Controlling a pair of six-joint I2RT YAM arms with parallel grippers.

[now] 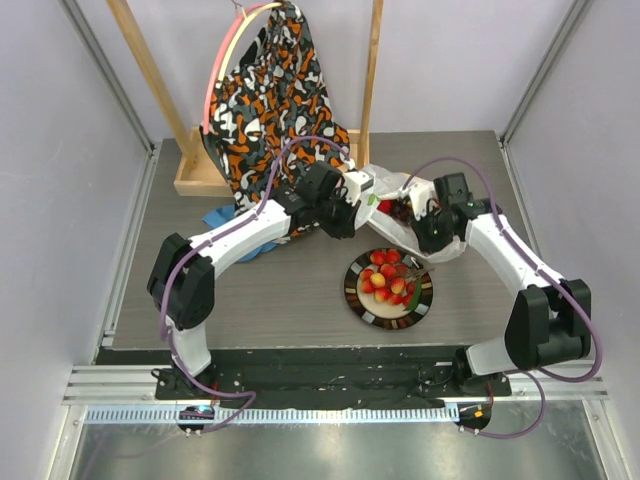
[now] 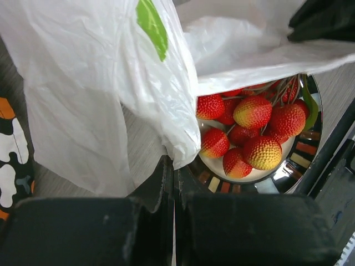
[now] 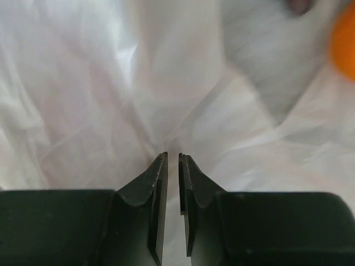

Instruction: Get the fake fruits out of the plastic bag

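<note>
The white plastic bag (image 1: 400,232) lies open at the back right. Red fruit (image 1: 386,206) shows inside. In the left wrist view my left gripper is shut on the edge of the plastic bag (image 2: 166,100). My right gripper (image 1: 432,240) is over the bag's right part. In the right wrist view my right gripper is shut to a narrow gap, with blurred white plastic filling the background; whether film is pinched there is unclear. An orange fruit (image 3: 345,41) and a dark one (image 3: 299,4) sit at the upper right.
A dark-rimmed plate (image 1: 352,290) in front of the bag holds several red-yellow fruits (image 1: 378,280) with a green leaf. Patterned cloth (image 1: 270,110) hangs from a wooden frame (image 1: 150,80) at the back left. Bare table lies left of the plate.
</note>
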